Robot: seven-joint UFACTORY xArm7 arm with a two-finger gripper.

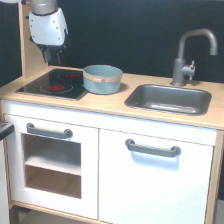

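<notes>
My gripper (51, 52) hangs at the upper left, above the back of the black cooktop (42, 86). Its white wrist (47, 26) shows clearly, but the dark fingers blend into the dark wall, so their spacing is hard to read. Nothing visible hangs from them. To the right, apart from the gripper and lower, a blue-grey pot (103, 83) with a tan handle stands upright on the wooden counter, close against the cooktop's right edge.
A sink (168, 99) with a grey faucet (184, 60) lies at the right. Below are a white cabinet door (150, 185) and a windowed compartment (52, 165) with a shelf, each with a dark handle. Bare counter separates pot and sink.
</notes>
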